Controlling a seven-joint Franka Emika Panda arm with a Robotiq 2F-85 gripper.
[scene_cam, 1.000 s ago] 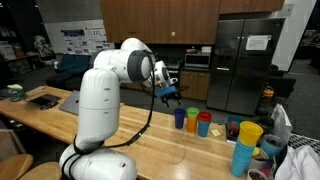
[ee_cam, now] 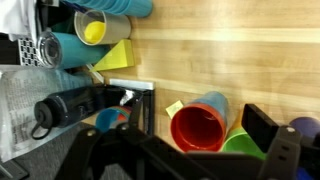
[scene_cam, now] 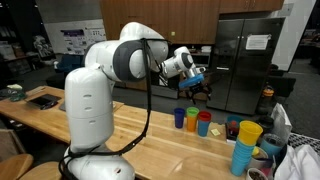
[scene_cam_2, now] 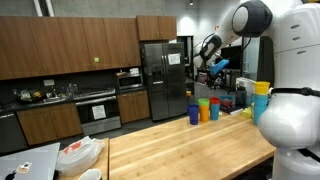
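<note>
Open and empty, my gripper hangs above a row of cups on the wooden table. At the near end of the row stands a red cup with blue below it. Beside it is a green cup with orange below, then a dark blue cup. In the wrist view the mouth of the red cup lies in the gap between my fingers, below them. The green cup and blue cup are toward the right finger, partly covered by it.
Right of the row stand a tall stack with a yellow cup on light blue ones, a teal tumbler and other clutter. A clear plastic bag lies at the right edge. The table's front is bare.
My gripper has moved right along the row, from near the blue cup to over the red-cup end. The cups have not visibly moved.
</note>
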